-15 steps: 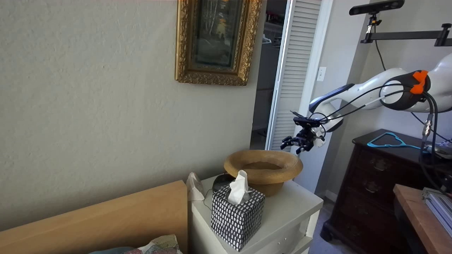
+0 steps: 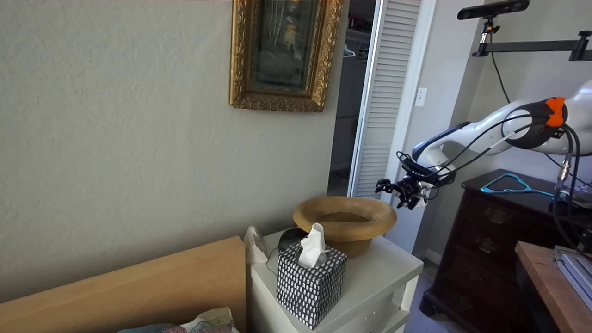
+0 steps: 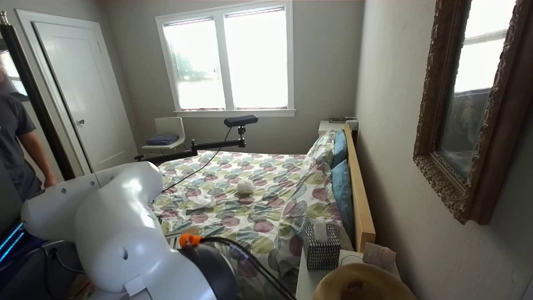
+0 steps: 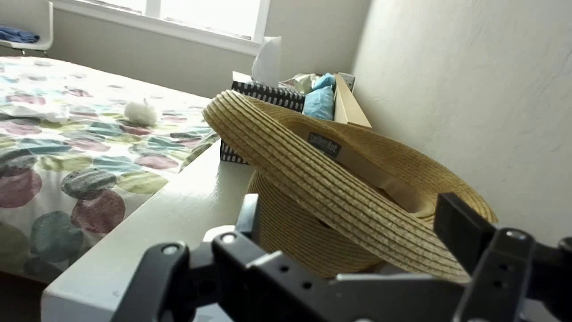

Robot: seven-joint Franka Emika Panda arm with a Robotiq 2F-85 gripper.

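A tan straw hat (image 2: 345, 226) rests crown down on the white nightstand (image 2: 383, 271), its brim turned up and its inside visible from above. In the wrist view the hat (image 4: 321, 177) fills the middle, a dark label showing inside it. My gripper stands open, its two fingers wide apart, with the hat beyond and between them in that view. Seen from exterior view 1, the gripper (image 2: 395, 195) is just right of the hat's brim and slightly above it, seemingly apart from it. Exterior view 2 shows part of the hat (image 3: 364, 282) at the bottom, with the gripper out of frame.
A black-and-white tissue box (image 2: 311, 283) stands on the nightstand close to the hat. The wall and headboard (image 3: 360, 200) run along one side; the bed (image 3: 235, 200) lies beyond. To the right is a dark dresser (image 2: 483, 244) bearing a blue hanger (image 2: 513, 186).
In exterior view 1 my gripper has shifted a little right and tilted, its wrist lower than before. The hat and tissue box have not moved.
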